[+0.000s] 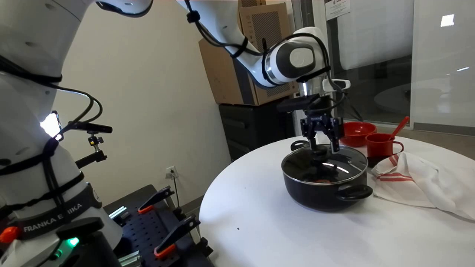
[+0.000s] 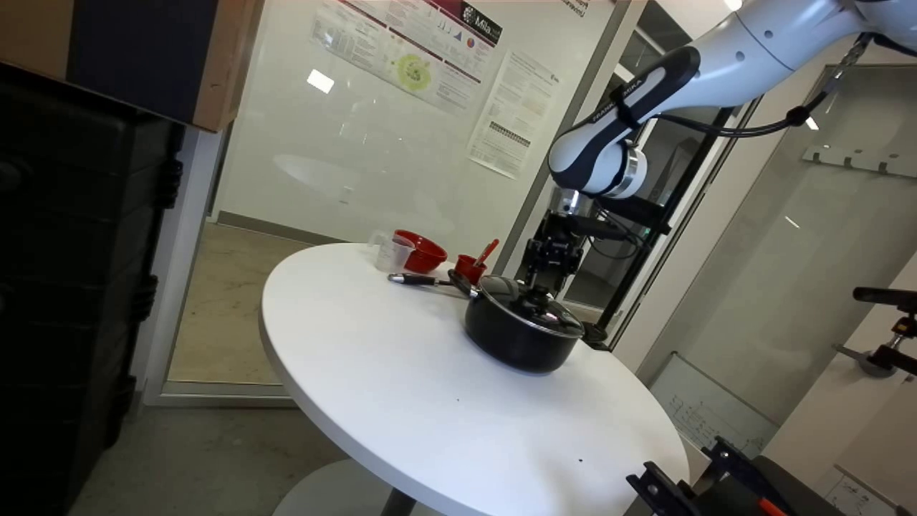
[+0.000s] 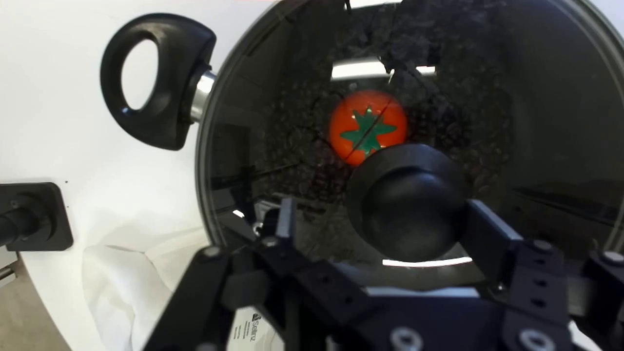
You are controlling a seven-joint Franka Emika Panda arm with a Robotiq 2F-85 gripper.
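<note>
A black pot (image 1: 323,195) stands on the white table, covered by a glass lid (image 1: 296,167) with a dark rounded knob (image 3: 412,210). Through the glass, a red tomato-like thing with a green star-shaped top (image 3: 368,126) shows inside. My gripper (image 1: 323,146) points down over the lid, its fingers apart on either side of the knob. In the wrist view the right finger (image 3: 491,225) is close against the knob, though contact cannot be told; a clear gap separates the left finger (image 3: 285,219) from it.
Behind the pot are a red bowl (image 1: 357,133) and a red mug (image 1: 380,144) with a red utensil. A white cloth with red stripes (image 1: 423,182) lies beside it. A clear measuring cup (image 2: 393,254) stands near the bowl. The table's front is largely free.
</note>
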